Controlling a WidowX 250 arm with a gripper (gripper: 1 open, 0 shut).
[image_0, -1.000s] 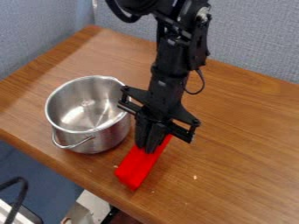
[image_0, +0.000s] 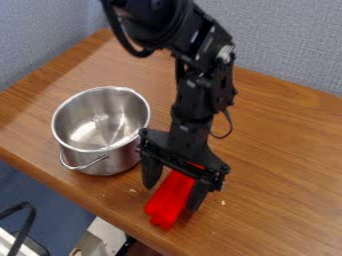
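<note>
My black gripper (image_0: 174, 180) hangs low over a red bar (image_0: 166, 205) lying on the wooden table near its front edge, fingers open and spread to either side of the bar's upper part. A steel pot (image_0: 100, 130) with a wire handle stands just left of the gripper.
The wooden table (image_0: 281, 160) is clear to the right and at the back. Its left front edge drops to a blue floor area with cables and white items. A grey wall (image_0: 281, 40) rises behind.
The gripper has moved down and toward the front, onto the red bar, which it now partly hides. The pot has not moved.
</note>
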